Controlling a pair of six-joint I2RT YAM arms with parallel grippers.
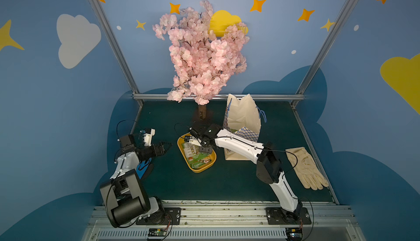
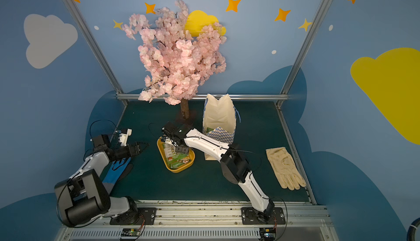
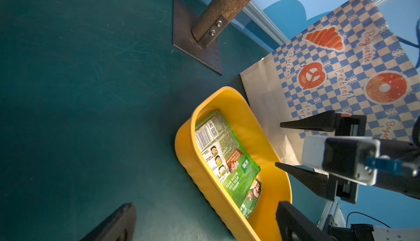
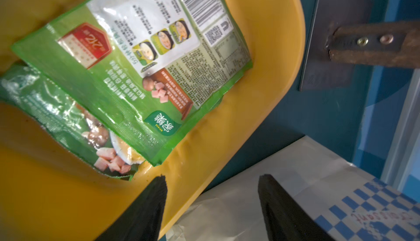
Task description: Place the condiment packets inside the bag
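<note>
Green condiment packets [image 4: 131, 66] lie stacked in a yellow tray [image 1: 205, 165] at the table's middle. My right gripper is over the tray's right side, its fingers apart with nothing between them, as the left wrist view shows. The paper bag [image 1: 241, 109] stands open to the right of the tray, its checked side [image 3: 341, 53] toward the left wrist camera; something green shows inside it. My left gripper [image 1: 168, 147] hangs left of the tray, open and empty, its fingertips at the bottom of the left wrist view.
A blossom tree on a metal base [image 3: 188, 31] stands behind the tray. A beige glove lies at the right. A blue item [image 2: 111, 175] lies under the left arm. Bare table is at front centre.
</note>
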